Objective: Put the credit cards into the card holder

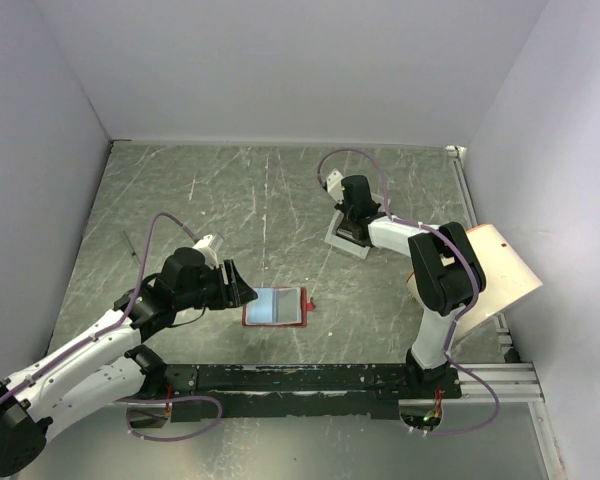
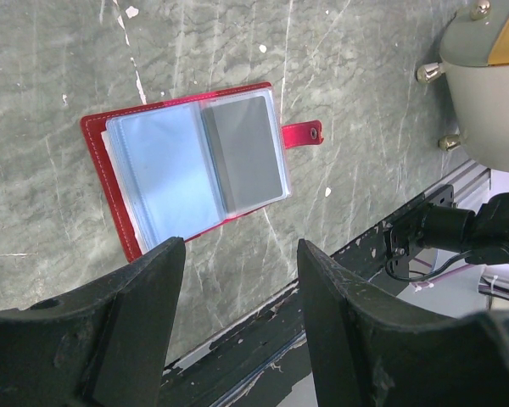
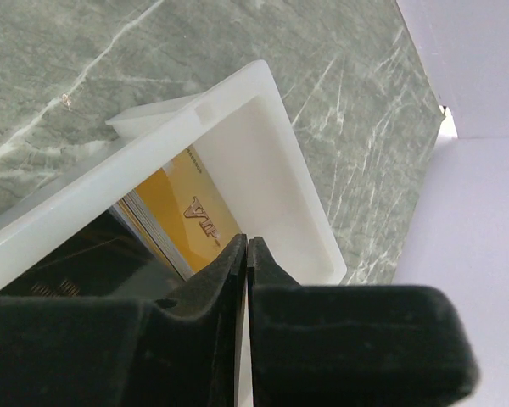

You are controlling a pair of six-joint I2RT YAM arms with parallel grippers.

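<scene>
The red card holder [image 2: 110, 182] lies open near the table's front edge, blue and clear sleeves [image 2: 161, 170] showing, with a strap [image 2: 301, 133]. My left gripper stands open above it, its fingers empty. A white tray [image 3: 276, 182] at the back right holds a yellow card [image 3: 195, 216] among a stack of cards, beside a dark one [image 3: 85, 267]. My right gripper is shut at the tray, over the cards, with nothing seen between its fingertips; the fingers hide part of the tray.
A bulky, rounded white object with a cream face [image 1: 505, 270] stands at the right behind the right arm. The middle and back left of the grey marble table [image 1: 210, 180] are clear. Walls bound the table on the back and sides.
</scene>
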